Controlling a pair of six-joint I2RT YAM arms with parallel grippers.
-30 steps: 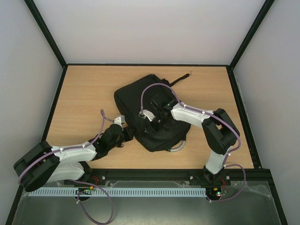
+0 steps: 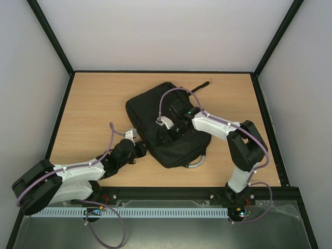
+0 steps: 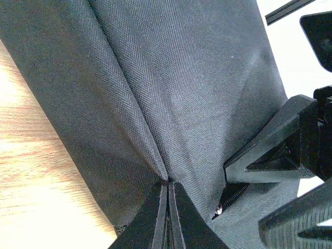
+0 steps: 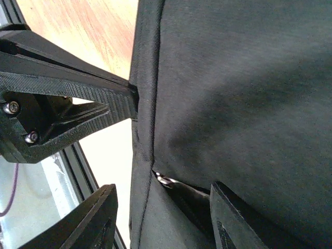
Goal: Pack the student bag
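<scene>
The black bag point(image 2: 150, 104) lies flat on the wooden table. At its left edge, my left gripper point(image 2: 144, 149) is shut on the fabric fold, which runs into its fingertips point(image 3: 168, 194) in the left wrist view. My right gripper point(image 2: 165, 135) hovers low over the bag's front half, open; in the right wrist view its fingertips point(image 4: 228, 212) stand apart around a small metal zipper pull point(image 4: 163, 179) on the seam, which also shows in the left wrist view.
Bare table point(image 2: 91, 109) lies left of the bag and along its right. A grey handle point(image 2: 196, 162) sticks out at the bag's front right, and a black strap point(image 2: 199, 87) at the back. Aluminium rails edge the front.
My right gripper moved up and right over the bag. The left arm is nearly still.
</scene>
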